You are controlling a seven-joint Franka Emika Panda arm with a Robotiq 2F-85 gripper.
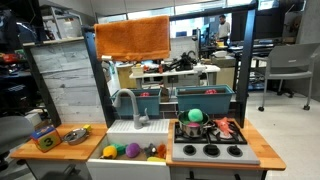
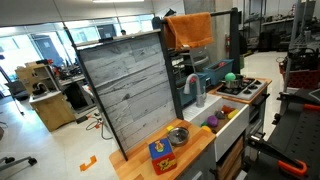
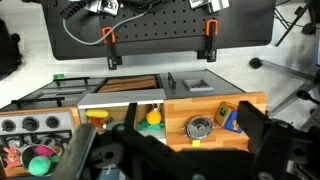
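My gripper is open, its two black fingers wide apart with nothing between them in the wrist view. It hangs over the front of a toy kitchen, clear of the objects. A metal pot (image 3: 198, 128) and a blue-and-red box (image 3: 230, 117) stand on the wooden counter. Colourful toy food, including a yellow piece (image 3: 154, 117), lies in the white sink (image 1: 108, 171). On the stove (image 1: 212, 151), a green round object (image 1: 195, 115) sits in a silver pot, beside a red item (image 1: 224, 126).
An orange towel (image 1: 133, 38) hangs on the rack above the sink. The grey faucet (image 1: 131, 106) rises behind the basin. Teal baskets (image 1: 205, 99) line the back. Bare wood (image 1: 262, 156) shows right of the stove.
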